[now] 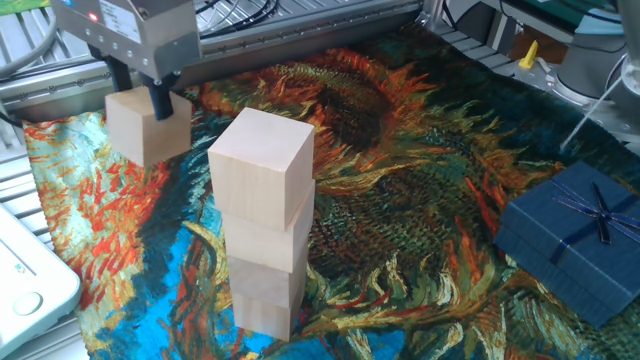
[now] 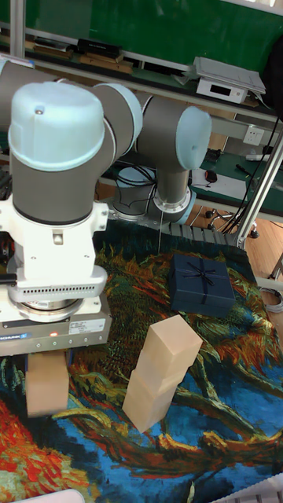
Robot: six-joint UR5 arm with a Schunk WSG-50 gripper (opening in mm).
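A light wooden cube [image 1: 140, 130] hangs between the two dark fingers of my gripper [image 1: 140, 95], which is shut on it. In exterior view 3 the same cube [image 2: 47, 386] shows below the gripper body, at the lower left; the fingers are mostly hidden there. A tower of several wooden cubes [image 1: 262, 190] stands on the patterned cloth, its blocks slightly offset from one another. Exterior view 3 shows this tower [image 2: 163, 368] to the right of the held cube, with a clear gap between them.
A dark blue gift box [image 1: 575, 240] with a ribbon bow sits on the cloth, at the right in exterior view 2. A white device [image 1: 35, 285] lies at the left edge. Between tower and box the patterned cloth [image 1: 400, 230] is bare.
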